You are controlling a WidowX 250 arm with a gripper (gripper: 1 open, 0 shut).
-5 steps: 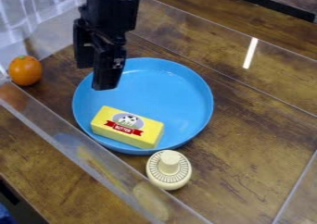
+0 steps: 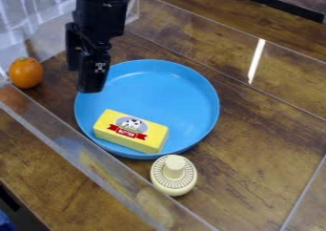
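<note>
My black gripper (image 2: 94, 65) hangs at the top left over the left rim of a blue plate (image 2: 178, 106), open with nothing visible between its fingers. A yellow butter box (image 2: 132, 129) lies on the front part of the plate. An orange fruit (image 2: 26, 73) sits left of the gripper, off the plate. A cream, round object with a knob (image 2: 174, 178) stands just in front of the plate.
The wooden table (image 2: 254, 130) is clear on the right and behind the plate. A transparent strip or wall runs diagonally along the left and front, beside the plate.
My gripper and arm have shifted slightly to the left, toward the orange fruit. The objects on the table look unmoved.
</note>
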